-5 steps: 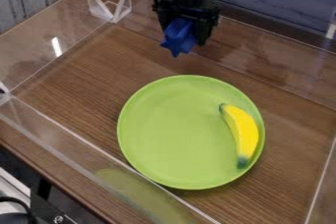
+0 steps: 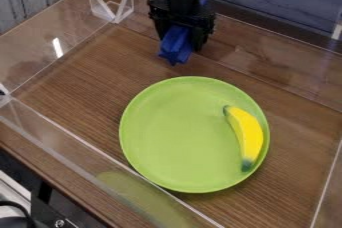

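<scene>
At the top centre of the camera view, the black gripper (image 2: 181,20) reaches down over a blue object (image 2: 175,44) near the back of the wooden tray. The blue object is partly hidden by the gripper, and whether the fingers are closed on it is unclear. In the lower middle lies a green plate (image 2: 174,142), with a yellow banana (image 2: 245,132) on its right side.
Clear walls edge the wooden surface (image 2: 87,82), with white brackets (image 2: 111,5) at the back left. The floor left of the plate and the area to its upper right are bare.
The gripper and blue object have shifted slightly from a second ago, the blue object a little left and down, and its visible shape has turned. The plate and banana are unchanged.
</scene>
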